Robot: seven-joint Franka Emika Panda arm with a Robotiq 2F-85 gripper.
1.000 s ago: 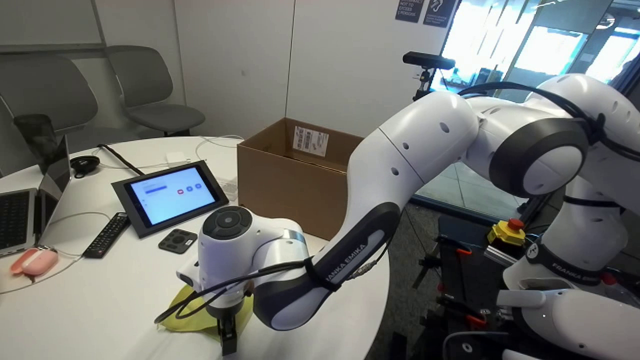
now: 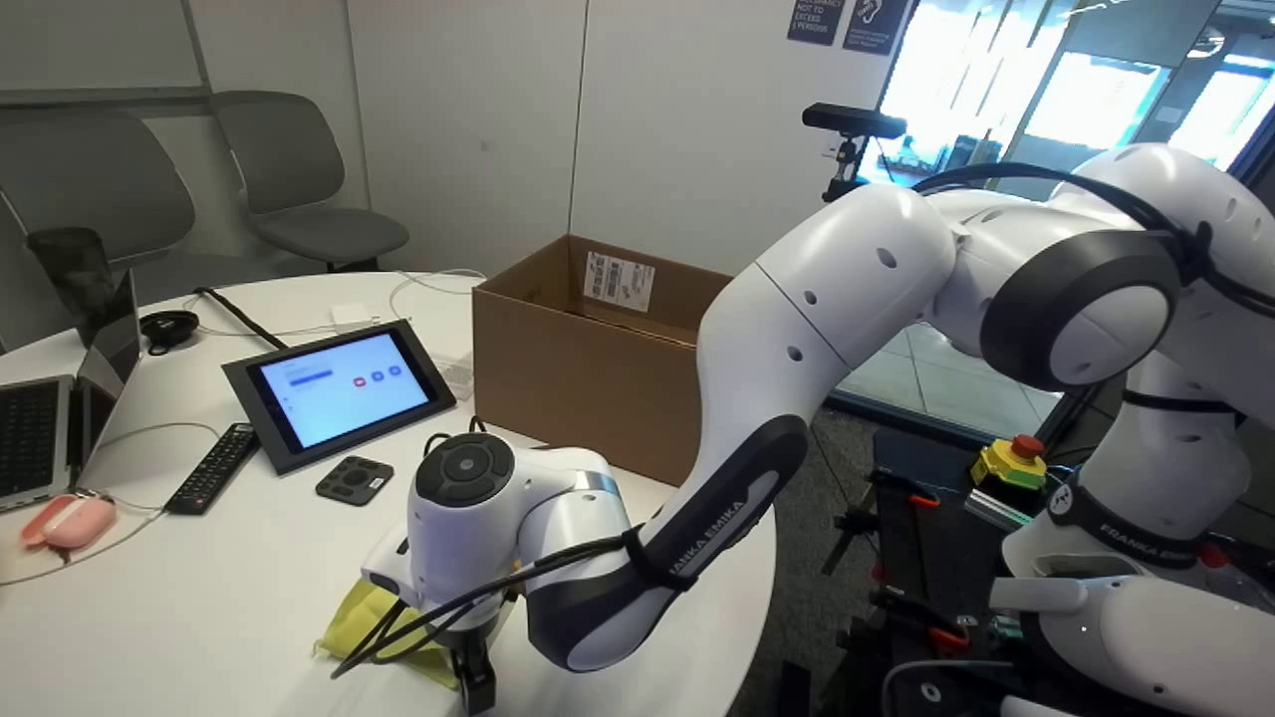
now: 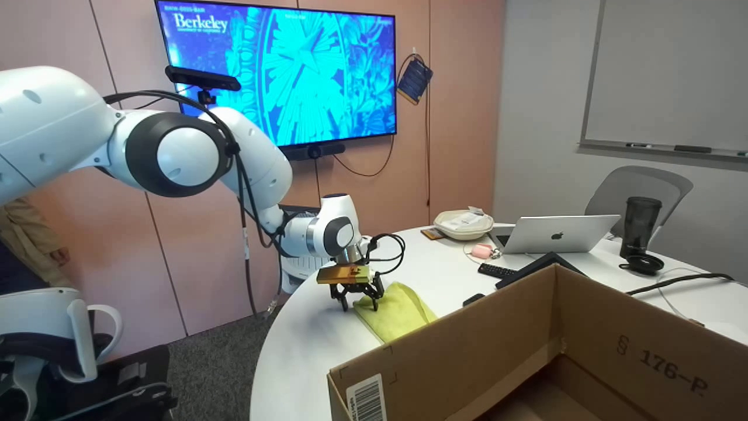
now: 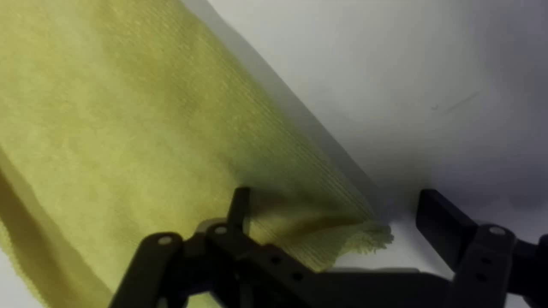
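Observation:
A yellow cloth (image 4: 154, 128) lies on the white table, filling the left of the wrist view, its frayed corner reaching between my fingers. My gripper is open: the left finger (image 4: 239, 208) is over the cloth, the right finger (image 4: 444, 226) over bare table past the corner. Nothing is clamped. In the second exterior view the gripper (image 3: 359, 306) points down at the near end of the cloth (image 3: 396, 312). From the first exterior view, the arm hides much of the cloth (image 2: 347, 615).
An open cardboard box (image 2: 586, 370) stands on the table beyond the arm. A tablet (image 2: 347, 382), a small black controller (image 2: 355, 479), a remote (image 2: 213, 468) and a laptop (image 2: 90, 394) occupy the far left. Around the cloth the table (image 2: 179, 633) is clear.
My gripper has shifted slightly to the right and down in the first exterior view, with the wrist a little lower. The box and the table items have stayed put.

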